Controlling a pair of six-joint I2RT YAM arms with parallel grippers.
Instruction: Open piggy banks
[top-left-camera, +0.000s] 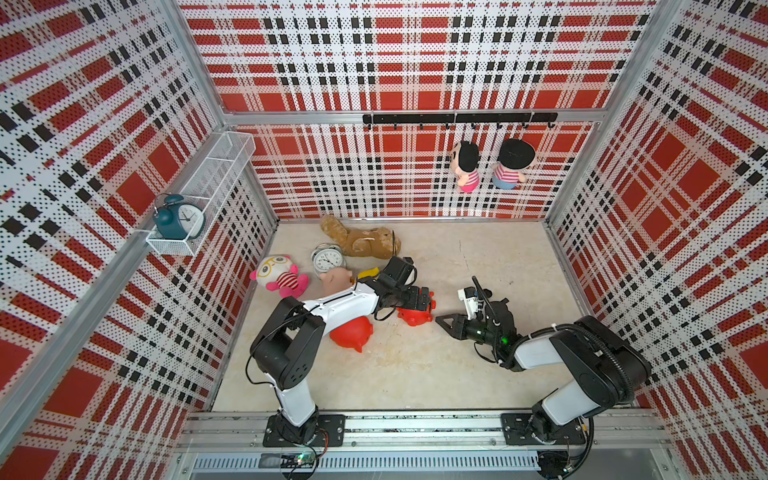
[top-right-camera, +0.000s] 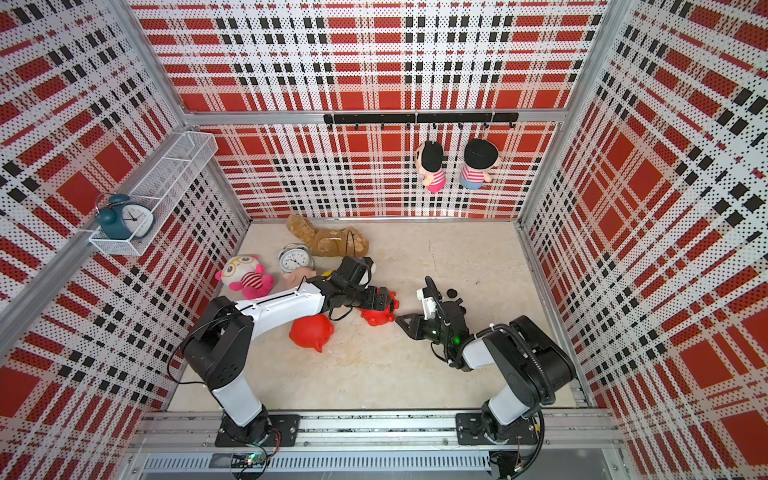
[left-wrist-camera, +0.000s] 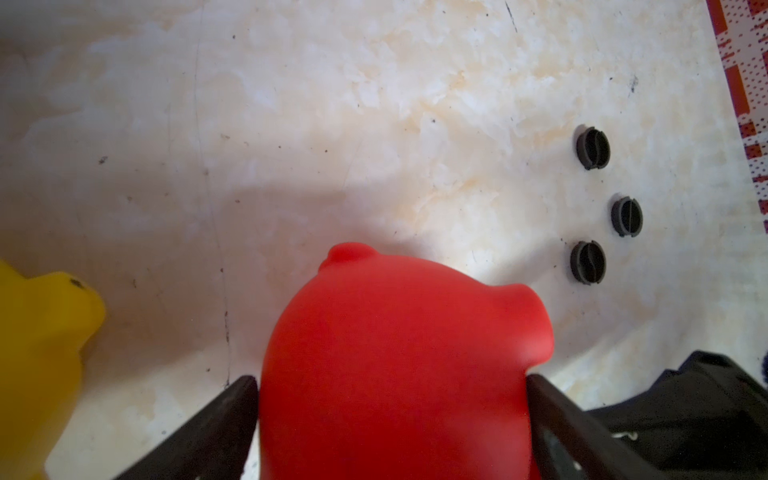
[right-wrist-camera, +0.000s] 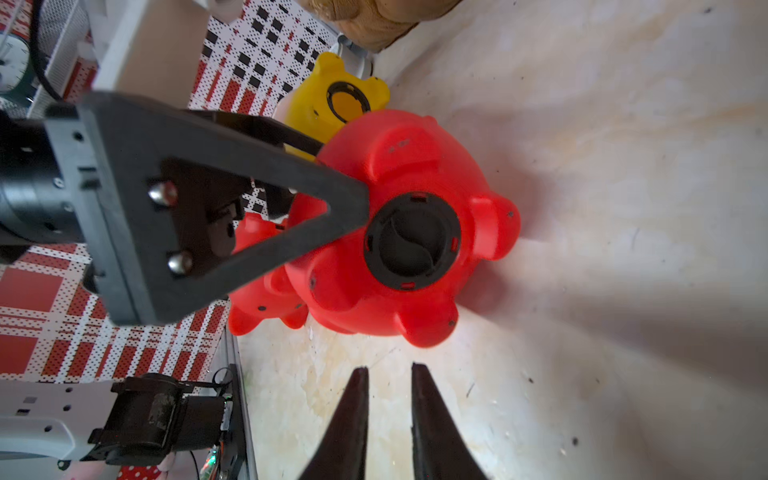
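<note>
A red piggy bank (right-wrist-camera: 480, 224) is raised at the middle, its black plug (right-wrist-camera: 412, 240) facing my right gripper. My left gripper (top-left-camera: 416, 300) is around its body, fingers on both sides in the left wrist view; how firmly is not visible. My right gripper (top-left-camera: 444, 321) stands just to its right, fingers apart and empty. Another red piggy bank (top-left-camera: 350, 332) lies left of it, and a yellow one (right-wrist-camera: 336, 92) sits behind. Three black plugs (left-wrist-camera: 592, 148) lie on the floor at the right.
An alarm clock (top-left-camera: 327, 260), pink owl plush (top-left-camera: 280, 280) and brown plush (top-left-camera: 368, 242) fill the back left. A wire basket with a teal clock (top-left-camera: 172, 217) hangs on the left wall. The back right floor is mostly clear.
</note>
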